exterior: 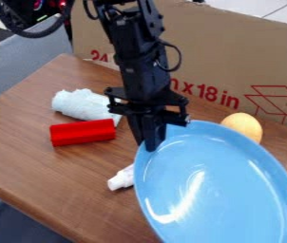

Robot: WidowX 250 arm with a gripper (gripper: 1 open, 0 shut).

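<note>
My black gripper [153, 136] is at the upper left rim of a large blue oval plate [222, 190], its fingertips low and shut; whether the rim is between them is unclear. A white tube [121, 179] lies partly hidden beside the plate. A red cylinder [83, 133] and a folded white cloth [86, 104] lie to the left. A yellow egg-shaped object [244, 125] sits behind the plate.
A cardboard box [235, 66] stands along the back. The wooden table [45, 180] has free room at the front left, where it ends in an edge.
</note>
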